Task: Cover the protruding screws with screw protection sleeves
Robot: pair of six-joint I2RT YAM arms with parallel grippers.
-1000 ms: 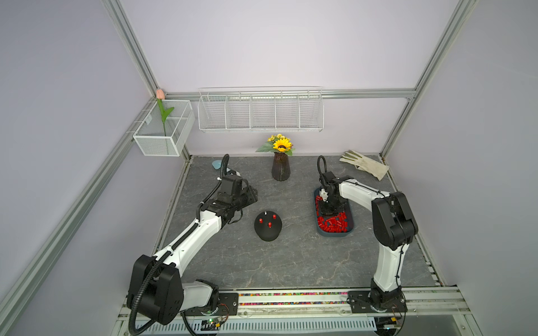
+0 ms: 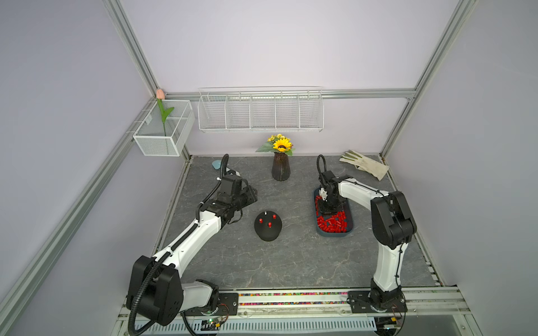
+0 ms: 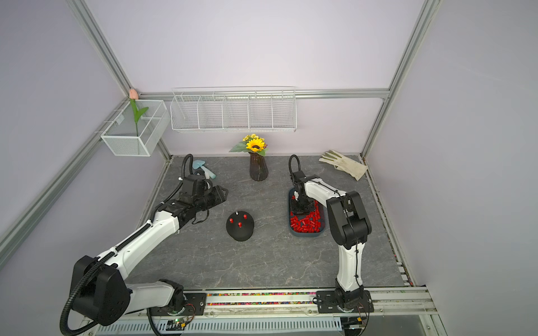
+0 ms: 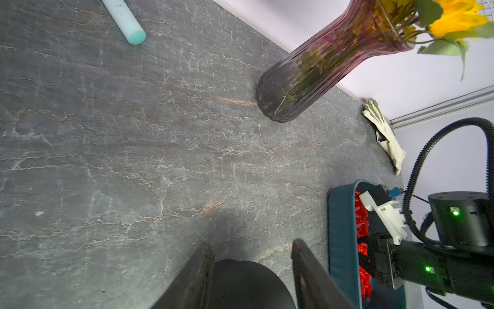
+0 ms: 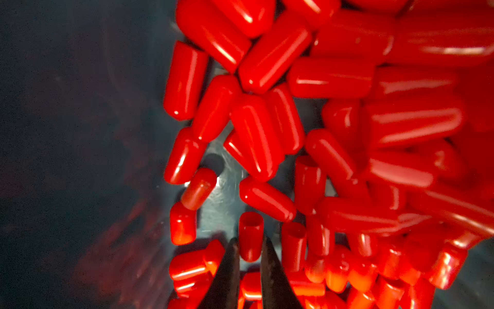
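A round black base sits mid-table, with red sleeves on 3 of its screws and a bare metal screw towards its back. Loose red sleeves fill much of the dark blue bin to the right. Down in that bin, my right gripper is part open, its fingertips closely flanking a small upright sleeve. Whether they touch it is hard to tell. My left gripper hangs left of and behind the base. Its fingers are apart with nothing between them; the black base shows below, its screws out of the left wrist view.
Several loose sleeves crowd the right fingers; bare bin floor lies on one side. A flower vase stands at the back, a glove at the back right. A light-blue tool lies behind the left arm. The front table is clear.
The right arm has shifted very slightly within the bin. The left arm, the base and its sleeves look the same.
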